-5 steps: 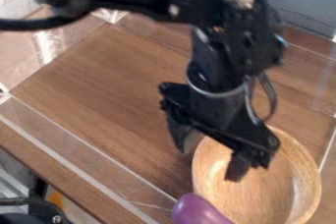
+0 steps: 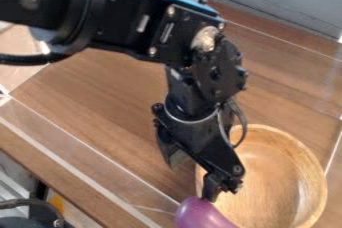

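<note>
My black gripper (image 2: 201,168) hangs over the left side of a round wooden bowl (image 2: 281,187), its fingers open and pointing down, with nothing seen between them. A purple object (image 2: 202,213), like an eggplant, lies at the bowl's front-left, partly cut off by the bottom edge. Whether it rests in the bowl or beside it is unclear.
The wooden counter (image 2: 94,122) is clear to the left of the bowl and behind it. A pale wall (image 2: 287,17) runs along the back. Cables and dark hardware show at the lower left beyond the counter's edge.
My gripper has moved left, away from the bowl's middle, and the upper arm has shifted with it. The bowl and purple object have stayed put.
</note>
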